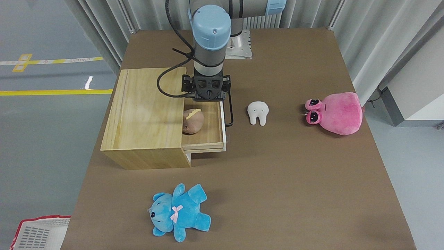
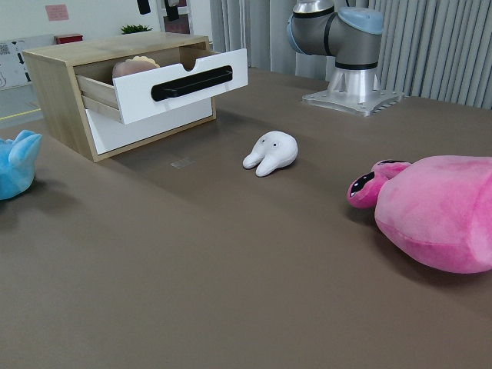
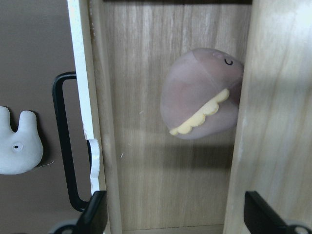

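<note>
My gripper [image 1: 206, 96] hangs over the back part of the pulled-out top drawer [image 1: 208, 139] of the wooden cabinet [image 1: 145, 108]; in the wrist view its black fingers stand wide apart at the bottom corners, nothing between them. A brownish-pink plush [image 3: 195, 87] with a cream scalloped strip lies in the drawer, apart from the fingers. The drawer's white front carries a black handle [image 2: 192, 82].
A white tooth-shaped plush [image 1: 258, 110] lies right of the drawer, a pink plush [image 1: 337, 114] farther right, and a blue bear [image 1: 183, 212] nearer the front edge. The table's middle front is mostly clear.
</note>
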